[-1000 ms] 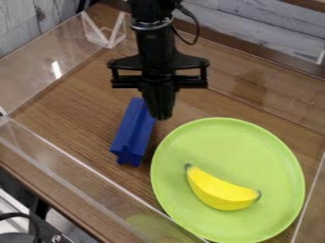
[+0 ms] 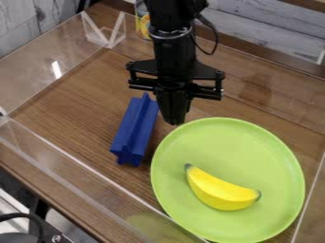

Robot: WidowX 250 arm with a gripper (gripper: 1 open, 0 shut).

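Note:
The black gripper (image 2: 174, 100) hangs pointing down over the table, just above and behind a blue bar-shaped block (image 2: 133, 133); whether its fingers are apart is hard to tell. The block lies on the wooden table left of a green plate (image 2: 229, 142). A yellow banana (image 2: 221, 189) rests on the plate.
Clear plastic side panels (image 2: 26, 71) edge the table at left and front. Bare wood lies left of the block and behind the plate. A small yellow item (image 2: 144, 23) shows behind the arm at the back.
The gripper has moved slightly right and lower toward the plate's back edge. The block, plate and banana have not visibly moved.

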